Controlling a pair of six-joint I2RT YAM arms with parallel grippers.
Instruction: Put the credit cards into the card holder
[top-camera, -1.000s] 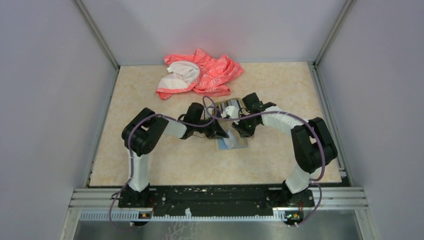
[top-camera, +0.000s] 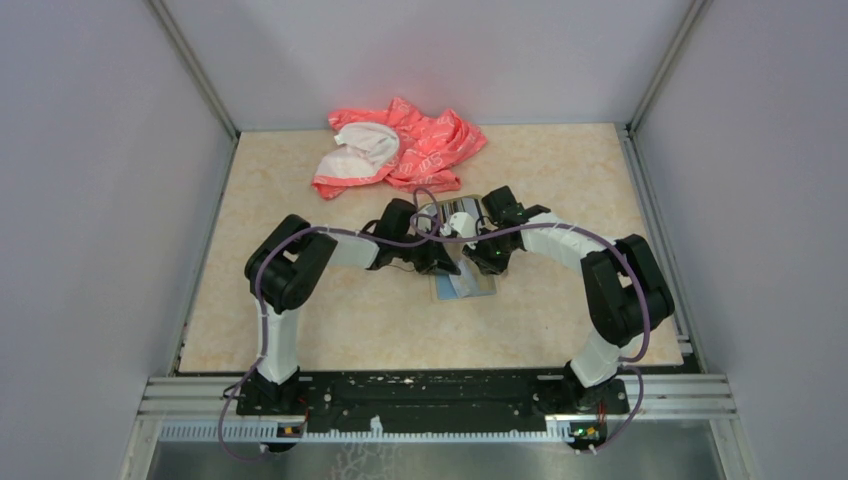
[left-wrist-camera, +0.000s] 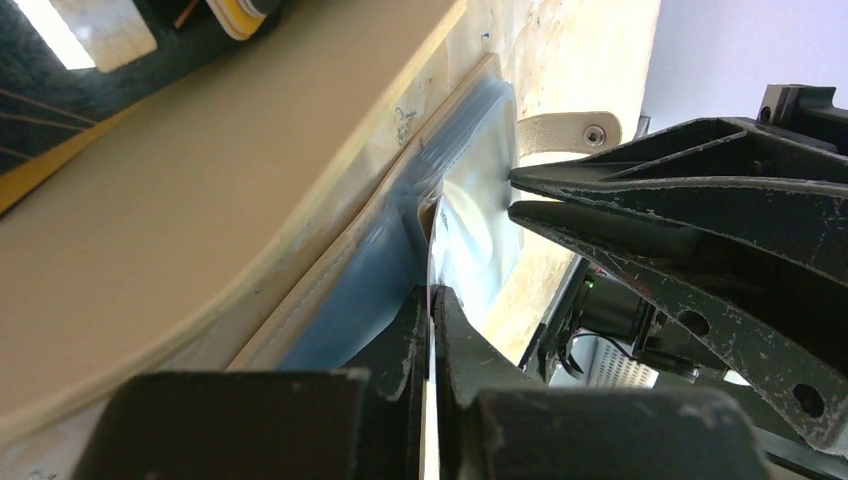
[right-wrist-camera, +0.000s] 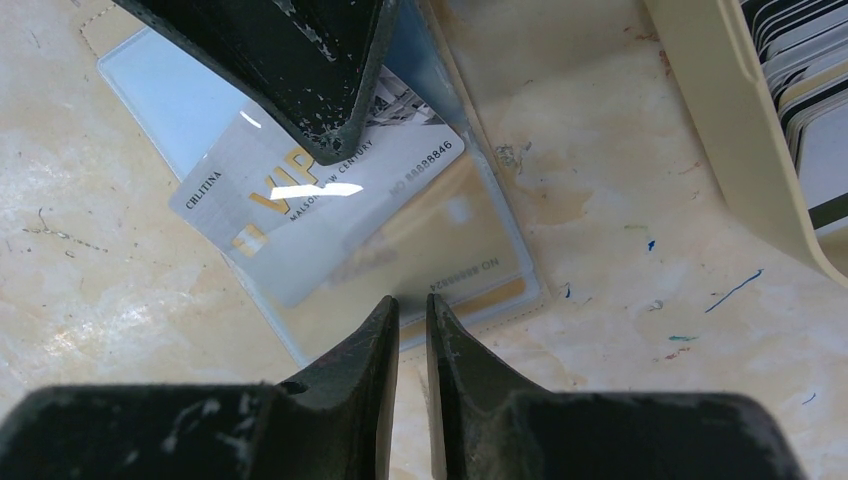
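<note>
The card holder (top-camera: 483, 285) lies open on the table between both arms, its clear sleeves facing up. A silver VIP credit card (right-wrist-camera: 330, 205) lies slanted across a sleeve (right-wrist-camera: 450, 235), partly overlapping it; how deep it goes in cannot be told. My left gripper pinches this card, seen edge-on in the left wrist view; one of its fingers (right-wrist-camera: 325, 110) covers part of the card in the right wrist view. My right gripper is slightly open at the sleeve's edge, a narrow gap between its fingertips. A thin beige edge shows farther down between its fingers.
A beige box (right-wrist-camera: 715, 110) with several upright cards stands just behind the holder. The holder's strap with a snap (left-wrist-camera: 570, 132) sticks out at its side. A red and white cloth (top-camera: 430, 145) lies at the back left. The front of the table is clear.
My left gripper has shifted slightly to the right along with the card, over the holder. The right arm has barely moved.
</note>
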